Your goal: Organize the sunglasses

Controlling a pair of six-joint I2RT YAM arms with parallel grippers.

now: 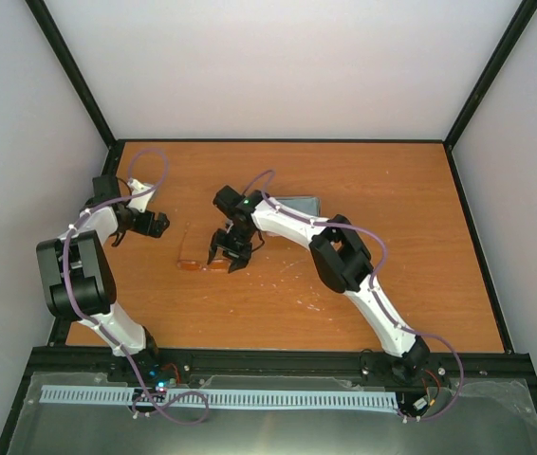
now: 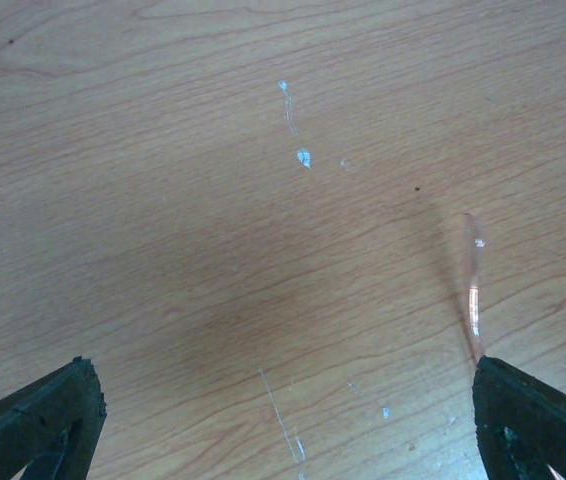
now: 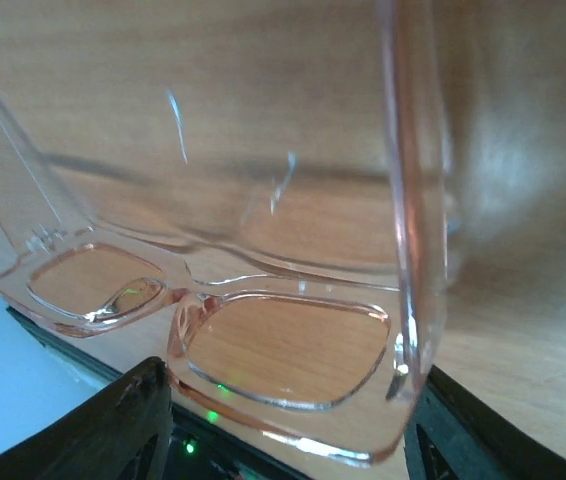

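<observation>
Clear pinkish sunglasses [image 1: 189,265] lie on the wooden table, temples unfolded toward the back, partly under my right gripper [image 1: 221,252]. In the right wrist view the near lens frame [image 3: 293,415] sits just beyond and between the open fingertips of my right gripper. My left gripper [image 1: 150,232] stands open at the table's left side; in the left wrist view its fingers [image 2: 33,420] frame bare wood, with a thin pink clear piece [image 2: 474,300] by the right finger.
A grey container [image 1: 299,203] sits at the back centre, partly behind the right arm. The right half and front of the wooden table [image 1: 420,227] are clear. Walls border the table at back, left and right.
</observation>
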